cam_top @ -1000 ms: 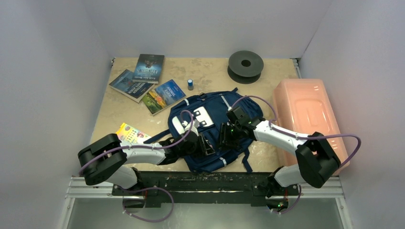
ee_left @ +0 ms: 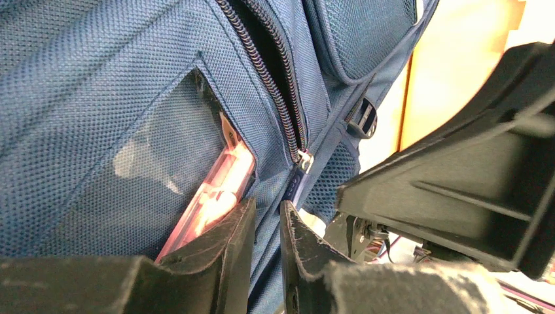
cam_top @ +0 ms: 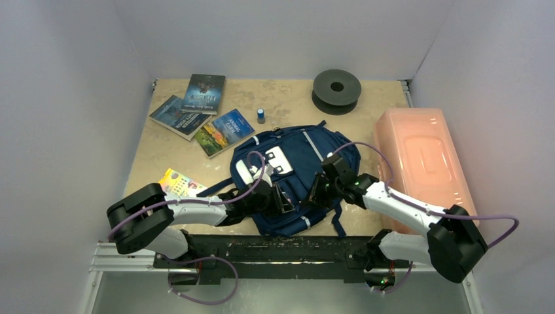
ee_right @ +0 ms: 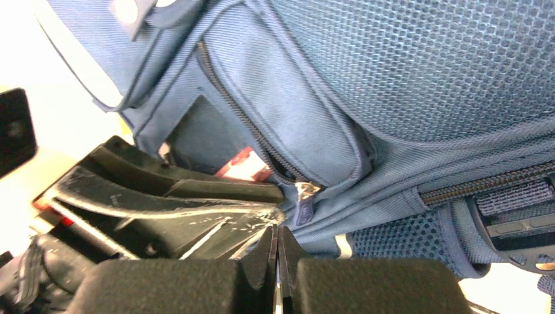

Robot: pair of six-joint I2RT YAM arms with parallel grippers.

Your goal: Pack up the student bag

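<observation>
A navy bag (cam_top: 298, 147) lies on the table under both arms. Its front zipper ends in a metal slider with a dark blue pull tab, also visible in the left wrist view as the pull tab (ee_left: 296, 184). My right gripper is shut with nothing between its fingers; the tab hangs free just beyond its tips. My left gripper is shut on a fold of bag fabric below the zipper's end. Behind the clear window, a pinkish transparent item (ee_left: 213, 196) shows. The zipper gapes along its upper stretch in the left wrist view.
Books (cam_top: 226, 133) lie at the back left, with a small blue bottle (cam_top: 260, 116) beside them. A black spool (cam_top: 336, 91) stands at the back. The orange bin (cam_top: 422, 163) fills the right side. A yellow sheet (cam_top: 180, 183) lies left of the bag.
My right gripper has drawn rightward. Its fingers closed near the zipper's dark blue pull tab but missed it. The left arm stays in place.
</observation>
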